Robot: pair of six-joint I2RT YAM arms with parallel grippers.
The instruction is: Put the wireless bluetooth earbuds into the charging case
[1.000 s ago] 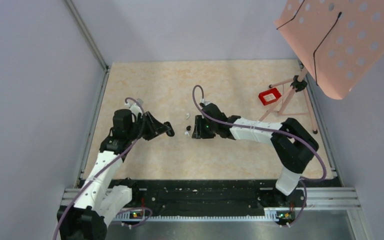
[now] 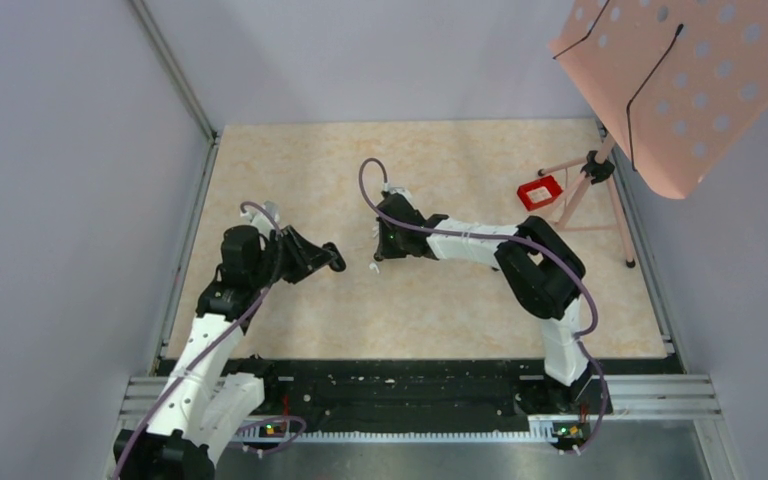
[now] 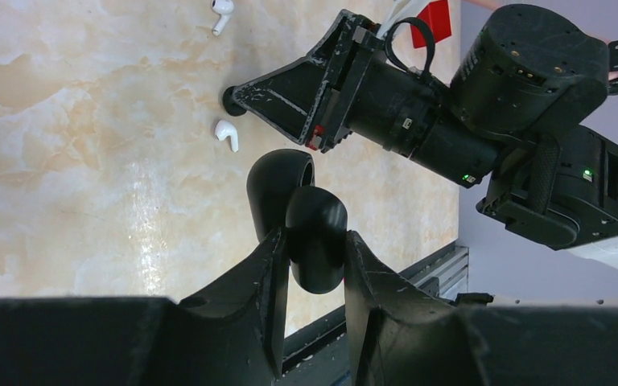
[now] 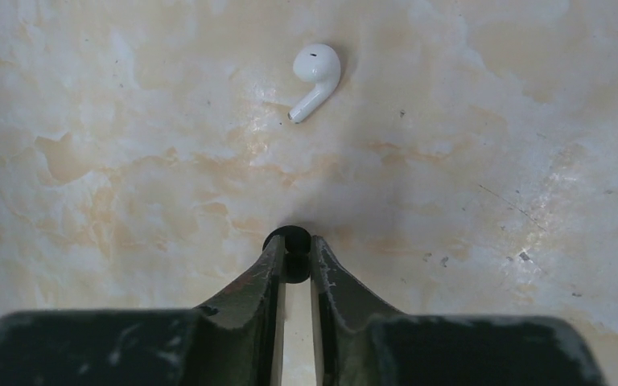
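My left gripper is shut on the black charging case (image 3: 318, 221), whose two rounded parts show in the left wrist view. My right gripper is low over the table at a small round black piece (image 4: 296, 270), its fingertips close together around it; whether they grip it is unclear. One white earbud (image 4: 315, 63) lies ahead of those fingers in the right wrist view. Two earbuds show in the left wrist view, one (image 3: 222, 16) at the top and the other (image 3: 228, 133) just below the black piece.
A red box (image 2: 539, 193) sits at the back right beside a pink stand (image 2: 622, 215), with a pink perforated panel (image 2: 680, 80) overhead. The table (image 2: 300, 160) is clear at the back left and along the front centre.
My right gripper has moved left and toward the back, onto the small black piece. The left arm shifted slightly left over the last second, still holding the case.
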